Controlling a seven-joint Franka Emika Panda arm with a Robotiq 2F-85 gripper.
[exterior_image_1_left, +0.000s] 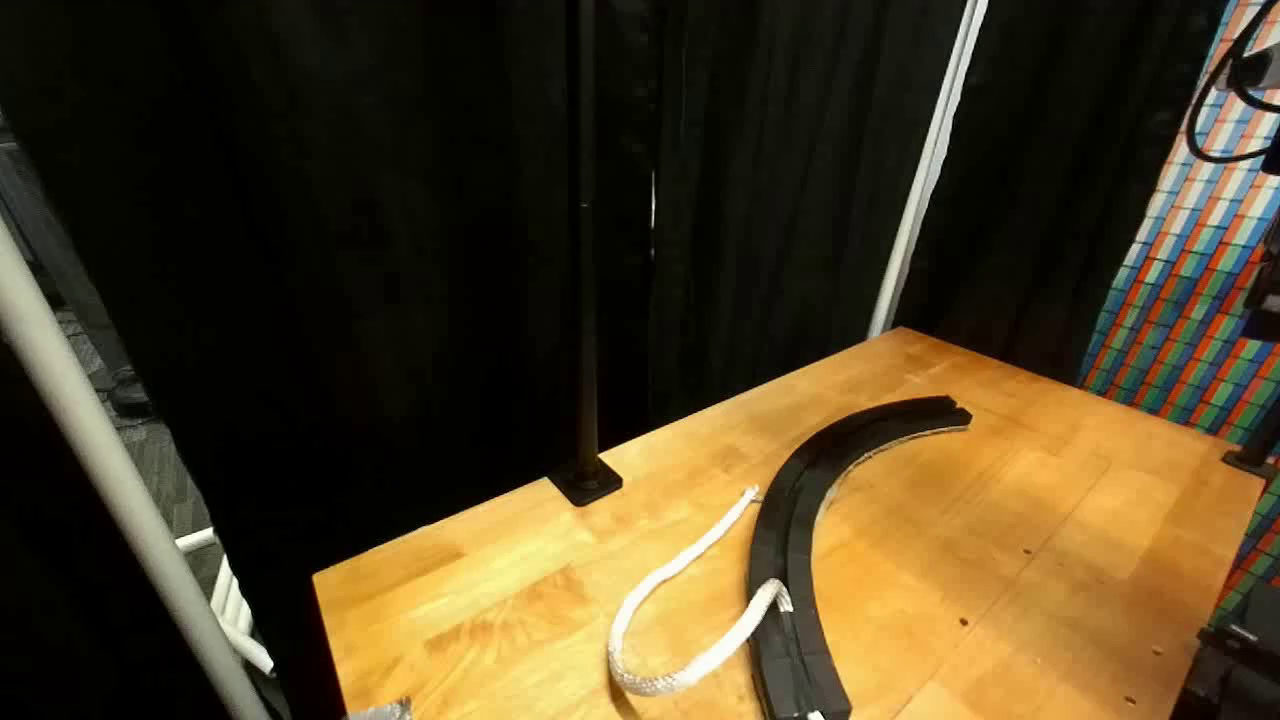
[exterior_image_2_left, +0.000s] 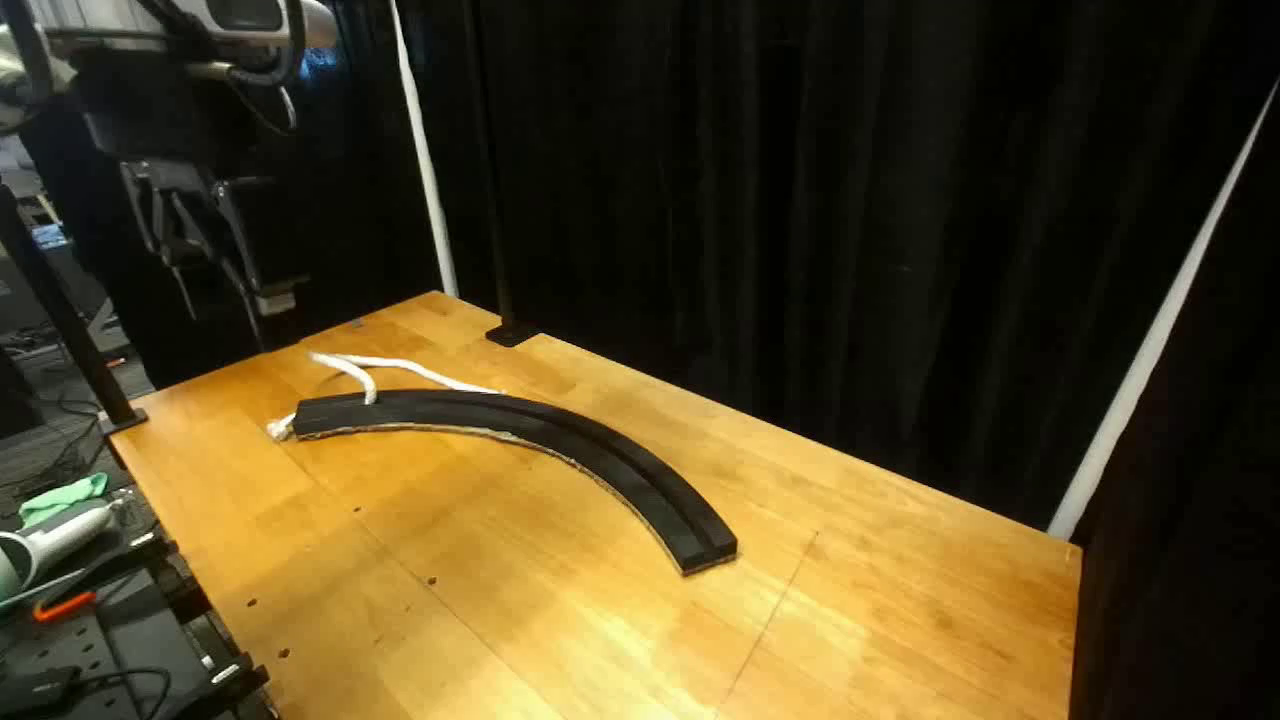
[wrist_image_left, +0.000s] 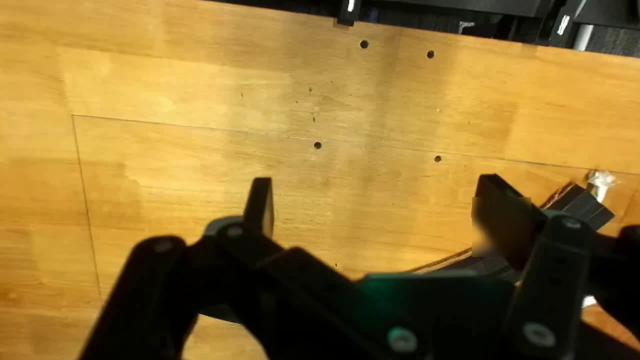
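A black curved track (exterior_image_1_left: 786, 528) with a groove along its top lies flat on the wooden table. In exterior view 2 the same track (exterior_image_2_left: 540, 432) arcs from the left toward the table's middle. A white rope (exterior_image_1_left: 642, 600) makes a loose loop on the outer side of the curve. One part of the rope (exterior_image_2_left: 366, 382) bends onto the track's top near one end, and a frayed tip (wrist_image_left: 600, 180) shows by that end. My gripper is wide open above the table, with nothing between its fingers. The track (wrist_image_left: 579, 207) is partly hidden behind the gripper.
The bare wooden table (exterior_image_2_left: 504, 576) is clear inside the curve. Black posts with a square base (exterior_image_1_left: 585, 482) stand at its edges. Dark curtains (exterior_image_2_left: 840, 240) hang behind. A cart (exterior_image_2_left: 108, 636) with tools and cables stands beside the table.
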